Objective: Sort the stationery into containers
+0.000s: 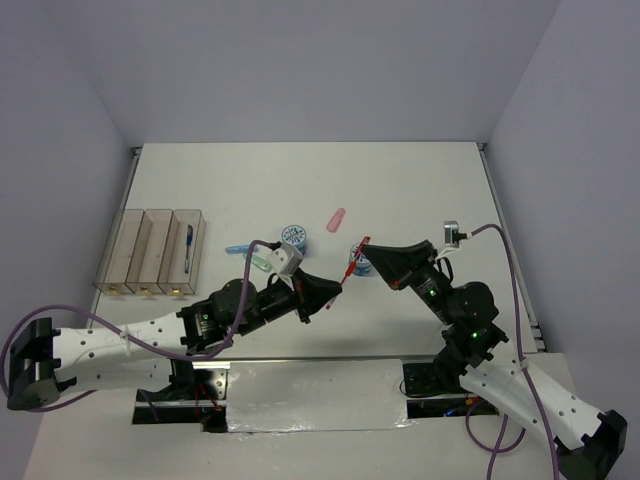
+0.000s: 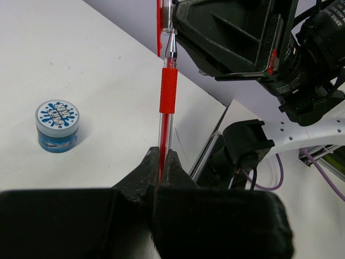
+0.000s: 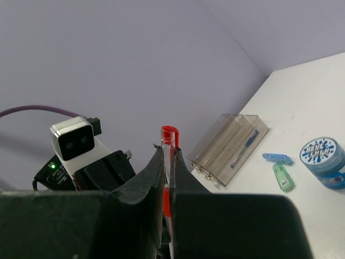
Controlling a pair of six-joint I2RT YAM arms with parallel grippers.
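Observation:
A red pen (image 2: 168, 91) stands upright in the left wrist view, its lower barrel pinched by my left gripper, which is shut on it. The metal writing tip points up. Just above it is a clear cap with a red clip (image 2: 160, 27), its mouth at or very near the tip. My right gripper is shut on that cap, whose red end (image 3: 170, 129) rises above the fingertips. From above, the left gripper (image 1: 340, 287) and right gripper (image 1: 364, 249) face each other. How far the tip sits inside the cap is hard to tell.
A clear box with three compartments (image 1: 160, 213) is at the left, a dark blue pen (image 1: 188, 248) in its right compartment. Two blue tubs (image 1: 294, 236), a pink piece (image 1: 336, 220), a blue piece (image 1: 238, 248) and a green piece (image 1: 259, 263) lie mid-table. Far table is free.

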